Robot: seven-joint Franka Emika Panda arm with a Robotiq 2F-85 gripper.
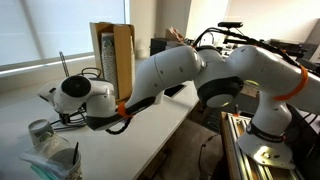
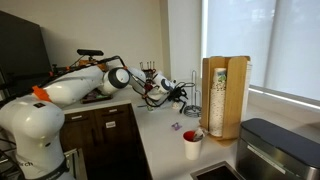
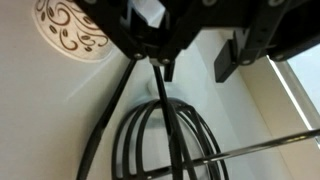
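In the wrist view my gripper stands open, with a gap between its dark fingers and nothing clearly held there. Just below them is a rack of curved black wire (image 3: 172, 140), very near the fingertips; whether they touch it I cannot tell. A white piece with a brown scroll pattern (image 3: 72, 28) shows at upper left. Exterior view 1 has the gripper (image 1: 58, 99) reaching in at the rack (image 1: 72, 120) on the counter, its fingertips small and partly hidden. An upside-down paper cup (image 1: 41, 131) sits in front of the rack.
A white container (image 1: 68, 158) with utensils and a plastic bag stands at the front left. Behind the arm rises a tall wooden holder (image 1: 117, 62). In exterior view 2 a lidded metal bin (image 2: 272, 150) occupies the right. The counter's middle (image 1: 140, 140) is mostly clear.
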